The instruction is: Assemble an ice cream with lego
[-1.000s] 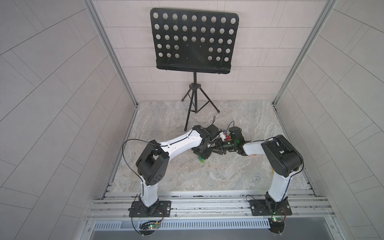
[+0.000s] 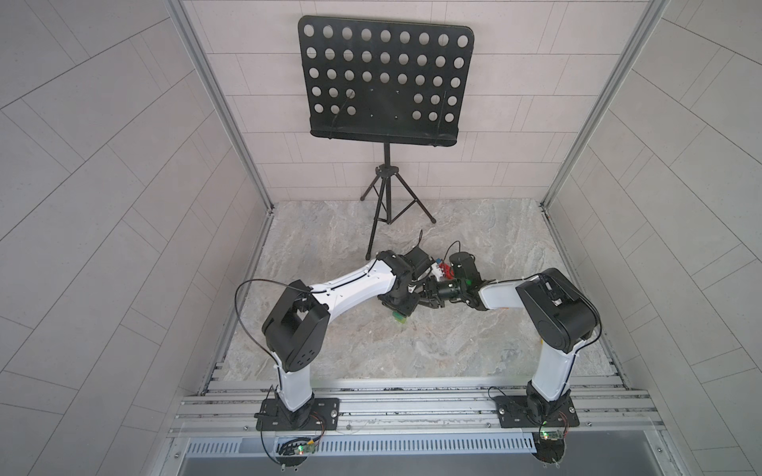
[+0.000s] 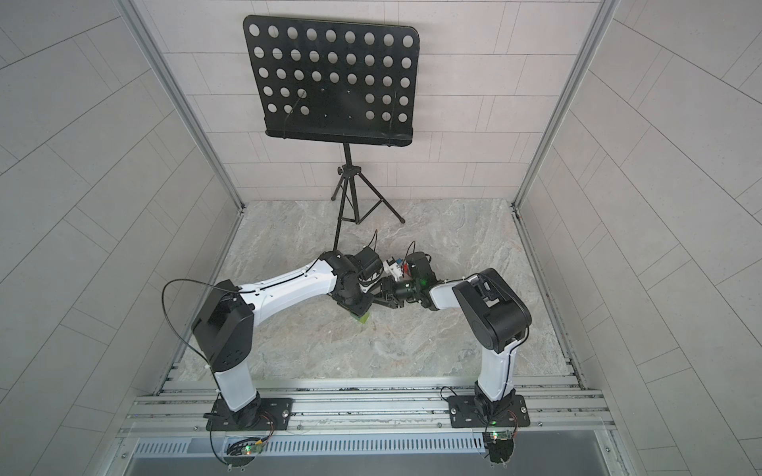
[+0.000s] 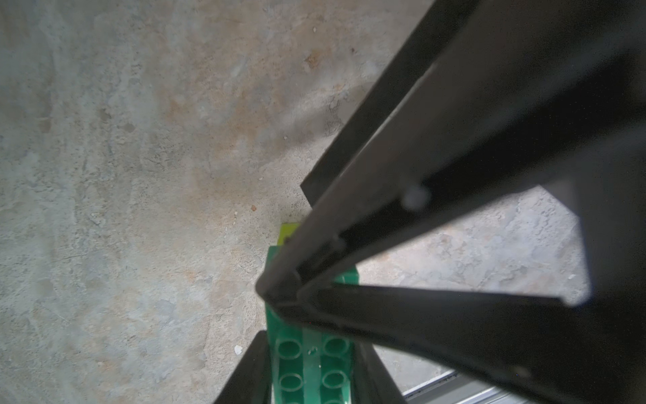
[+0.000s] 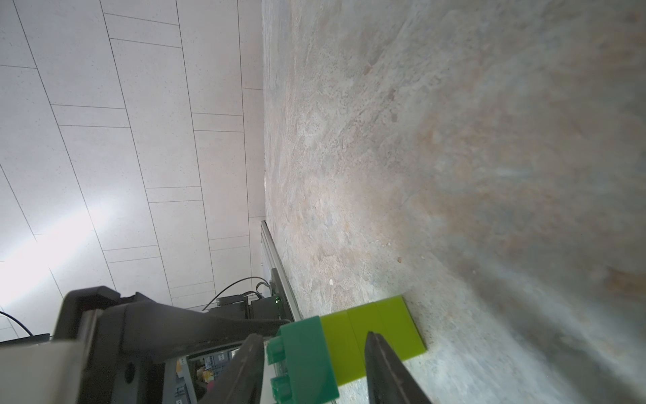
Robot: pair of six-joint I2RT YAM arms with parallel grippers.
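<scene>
A dark green lego brick (image 4: 311, 369) sits between the fingers of my left gripper, which is shut on it. A lime green piece (image 5: 377, 326) lies behind or against that brick, in the right wrist view. My right gripper is part open, its fingertips either side of the green brick, close to it; whether they touch is unclear. In both top views the two grippers meet in the middle of the floor, hiding most of the pieces.
Red and other small pieces (image 2: 446, 269) show partly behind my right arm. A black music stand (image 2: 385, 79) stands at the back. The floor (image 2: 301, 238) around the arms is mostly clear.
My left arm moved slightly left over the last second. My right gripper shifted a little left, toward the left one.
</scene>
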